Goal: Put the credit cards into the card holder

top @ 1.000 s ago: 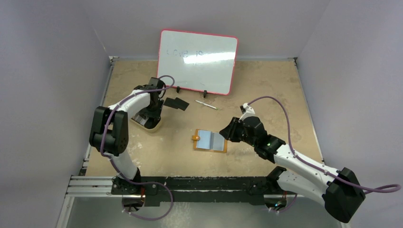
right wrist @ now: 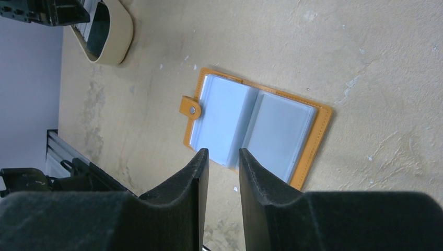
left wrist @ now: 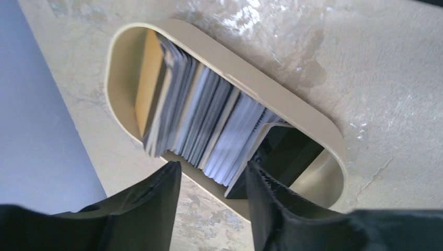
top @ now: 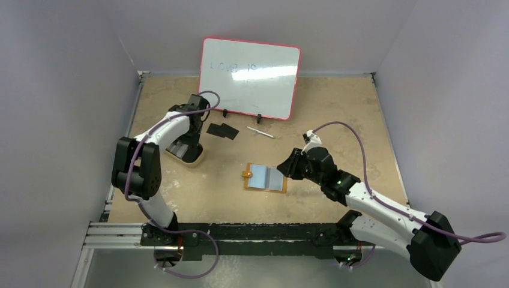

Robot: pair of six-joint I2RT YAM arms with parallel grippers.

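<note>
An orange-edged card holder lies spread open on the table, white sleeves upward, its snap tab pointing left. In the left wrist view, a beige oval bin holds a tight row of cards, with dark cards leaning at one end. My left gripper is over the bin's near rim, fingers parted and nothing between them. Above the near side of the card holder, my right gripper has a narrow empty gap between its fingers.
Two black flat pieces lie right of the bin. A whiteboard stands at the back, with a pen in front of it. The table's right side is largely clear.
The left gripper has shifted slightly over the bin, and more of the bin's cards now show from above. My right arm and the card holder have stayed in place.
</note>
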